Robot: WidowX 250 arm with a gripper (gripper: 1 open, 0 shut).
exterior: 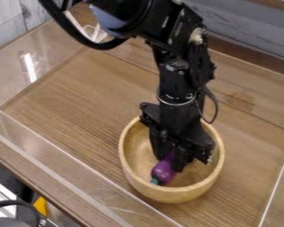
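A tan wooden bowl [138,174] sits on the wooden table, with a purple object [165,170] with a teal end lying inside it. My black gripper [170,152] reaches down into the bowl over the purple object, covering much of it. Whether its fingers are open or closed around the object is hidden.
Bare table [74,106] spreads to the left and behind the bowl. A clear rim runs along the near left edge, with cables and clutter beyond it at the lower left. A wall stands at the back.
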